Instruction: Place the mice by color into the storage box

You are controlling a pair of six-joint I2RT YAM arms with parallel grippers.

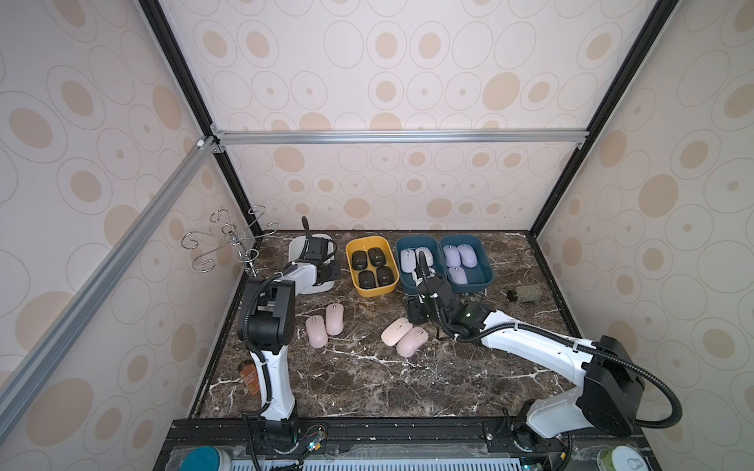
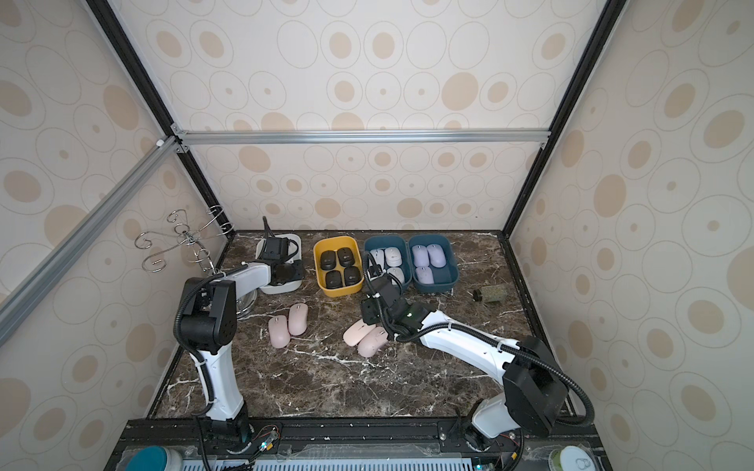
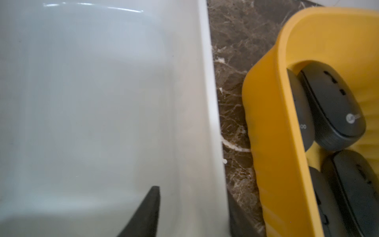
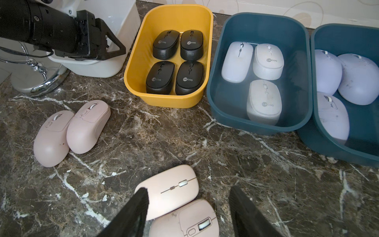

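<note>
My left gripper is over the white box (image 3: pixel 98 98), its fingers apart with the box's right rim showing between them; whether they touch it I cannot tell. Only bare floor shows in the part of that box in view. With nothing held, my right gripper stands open above a pale pink mouse (image 4: pixel 173 189) and a pink mouse (image 4: pixel 185 221) lying against each other. Two more pink mice (image 4: pixel 51 138) lie side by side at the left. Several black mice (image 4: pixel 159 77) sit in the yellow box (image 4: pixel 136 88).
A teal box (image 4: pixel 221 108) holds three white mice (image 4: pixel 265 100). Right of it, another teal box (image 4: pixel 367 156) has three lavender mice (image 4: pixel 332 116). A metal stand (image 1: pixel 229 235) rises at the left, beside the white box. The front of the table is clear.
</note>
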